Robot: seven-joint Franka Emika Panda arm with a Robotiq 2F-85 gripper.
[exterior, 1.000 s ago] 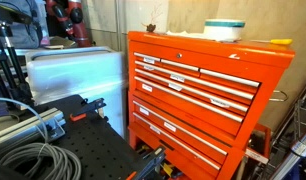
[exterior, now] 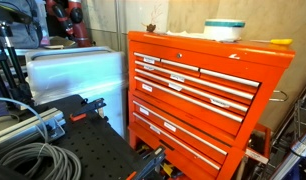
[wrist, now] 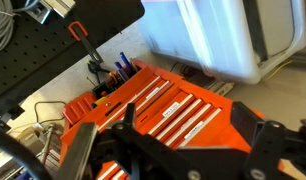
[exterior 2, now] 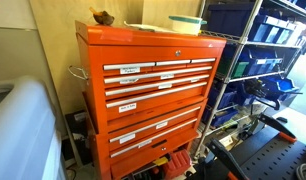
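Note:
A red tool chest (exterior: 195, 88) with several labelled drawers stands past the black perforated table (exterior: 98, 150). Its drawer fronts look closed in both exterior views. In the wrist view the chest (wrist: 183, 118) lies beyond my gripper, whose dark fingers stand wide apart at the lower part of the picture. The gripper is open, and nothing shows held between the fingers. Its distance from the chest cannot be judged. On the chest top rest a round white-and-teal container (exterior 2: 185, 24) and a small brown object (exterior 2: 103, 17).
A whitish bin (exterior: 73, 75) stands left of the chest. Coiled grey cable (exterior: 38, 158) lies on the table, and clamps sit along its edge. Wire shelving (exterior 2: 255, 50) with blue bins stands right of the chest.

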